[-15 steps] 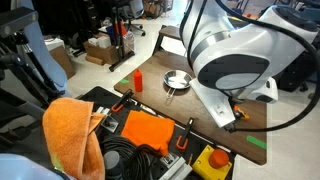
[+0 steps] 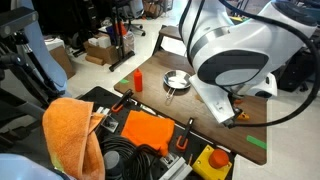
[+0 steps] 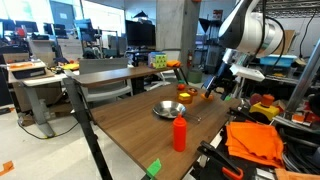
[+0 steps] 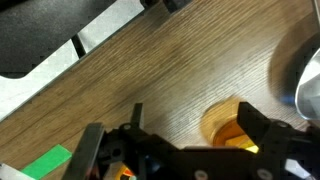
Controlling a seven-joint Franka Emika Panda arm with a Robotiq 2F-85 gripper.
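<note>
My gripper is open above the wooden table [image 4: 110, 90], its fingers apart with no object held between them. Under and ahead of it, in the wrist view, lies a round orange-rimmed item with yellow inside [image 4: 222, 122], partly covered by the gripper. A silver pan [image 4: 311, 88] shows at the right edge of that view. In exterior view 2 the pan [image 3: 169, 110] rests on the table, and a red bottle [image 3: 179, 133] stands upright near the front edge. The white arm [image 2: 230, 60] hides the gripper in exterior view 1.
Green tape [image 4: 46, 162] marks a table corner, with an orange item [image 4: 124, 171] nearby. Off the table's side lie an orange cloth [image 2: 148, 131] and black cables [image 2: 130, 158]. A yellow box with a red button [image 2: 213, 160] sits beside them. The table's left half is mostly bare.
The arm has shifted only slightly since one second ago. The pan and red bottle have stayed in place.
</note>
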